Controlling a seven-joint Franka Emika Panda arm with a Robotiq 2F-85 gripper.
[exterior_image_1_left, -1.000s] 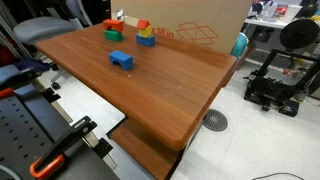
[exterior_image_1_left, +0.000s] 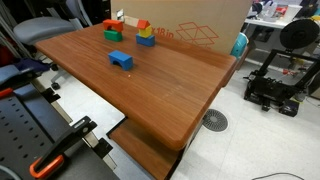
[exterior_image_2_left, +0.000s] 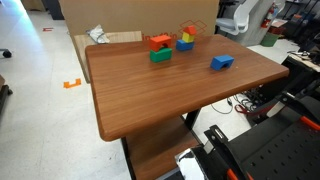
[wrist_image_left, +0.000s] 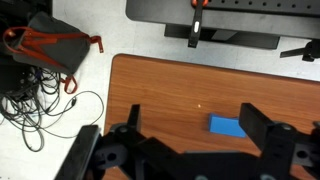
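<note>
A blue arch-shaped block (exterior_image_1_left: 120, 60) rests alone on the brown table (exterior_image_1_left: 165, 85); exterior view 2 shows the same blue block (exterior_image_2_left: 222, 62) toward the right. One stack has a red block (exterior_image_2_left: 160, 42) on a green block (exterior_image_2_left: 160, 55). Beside it, a small reddish-orange roof piece (exterior_image_1_left: 143, 23) tops a yellow block (exterior_image_1_left: 145, 32) on a blue base block (exterior_image_1_left: 146, 41). In the wrist view my gripper is open above the table, its dark fingers wide apart. The lone blue block (wrist_image_left: 228, 126) appears between them, nearer the right finger, apparently well below.
A cardboard sheet (exterior_image_1_left: 190, 22) stands along the table's far side. The table's wide end (exterior_image_2_left: 130, 95) is bare. A black robot base plate (exterior_image_1_left: 30, 135) borders the near side. Cables (wrist_image_left: 38, 110) and a grey-and-red item (wrist_image_left: 45, 45) lie on the floor.
</note>
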